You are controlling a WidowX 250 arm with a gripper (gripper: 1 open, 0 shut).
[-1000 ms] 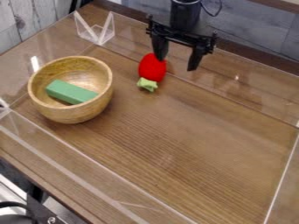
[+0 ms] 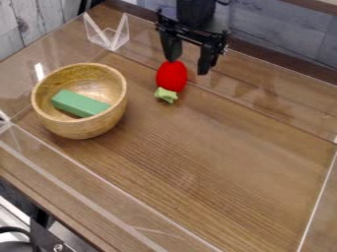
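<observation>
My black gripper (image 2: 187,47) hangs over the back middle of the wooden table, open, just above and right of a red object (image 2: 171,75). A small light-green piece (image 2: 166,95) lies just in front of the red object. A tan bowl (image 2: 105,87) at the left holds a green block (image 2: 81,105).
A clear V-shaped stand (image 2: 105,34) stands at the back left. The right half and front of the table (image 2: 237,167) are bare. Dark cables show at the lower left corner.
My gripper has moved slightly up and to the left in the view, away from the front. The objects on the table look unmoved.
</observation>
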